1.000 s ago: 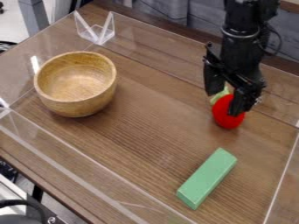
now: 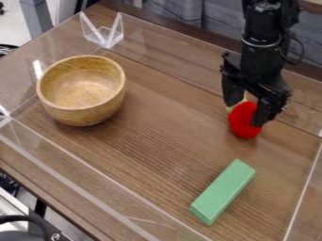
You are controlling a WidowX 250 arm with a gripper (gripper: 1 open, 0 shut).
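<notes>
The black gripper (image 2: pixel 257 102) reaches down from the top right over a red round object (image 2: pixel 246 126), its fingers around the upper part of it. A small yellow object (image 2: pixel 234 104) sits just behind the red one, mostly hidden by the gripper. Whether the fingers grip anything cannot be told.
A tan bowl (image 2: pixel 81 110) stands at the left. A green block (image 2: pixel 223 191) lies at the front right. A clear plastic V-shaped item (image 2: pixel 104 31) is at the back left. The middle of the wooden table is clear.
The gripper has shifted slightly, and the red object still sits where it was, with less of the yellow object showing.
</notes>
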